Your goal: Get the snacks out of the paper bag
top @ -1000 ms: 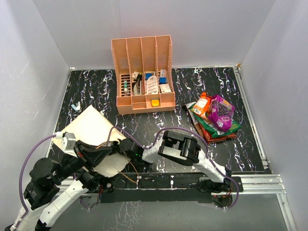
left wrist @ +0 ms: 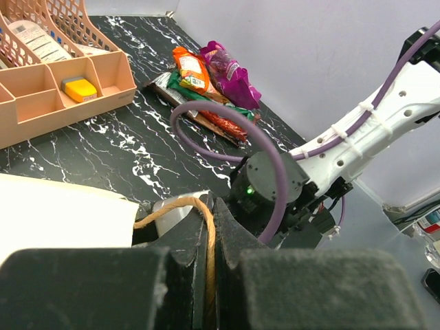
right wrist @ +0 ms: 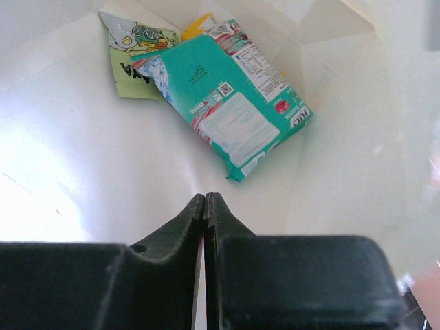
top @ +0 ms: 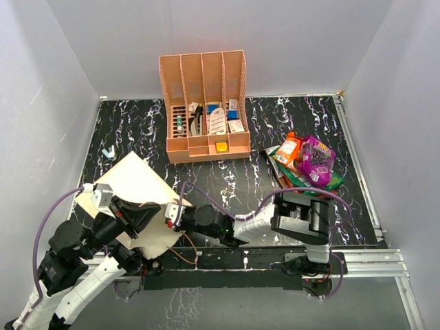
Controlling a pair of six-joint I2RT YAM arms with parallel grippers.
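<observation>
The cream paper bag lies on the left of the table, its mouth toward the right. My left gripper is above the bag, shut on its twisted handle, which runs between the fingers. At the bag's mouth is my right gripper, its fingertips together and nothing visible between them. The right wrist view looks into the bag, where a teal snack packet and a small green packet lie deeper inside, beyond the fingertips. A bit of yellow packaging shows behind them.
Several snack bags, among them a purple bag and an orange bag, are piled at the right. A peach organizer with small items stands at the back. The dark table between organizer and pile is clear.
The right arm has shifted rightward, its gripper drawing back from the bag toward the mouth. My left gripper has barely moved. The snack pile is unchanged.
</observation>
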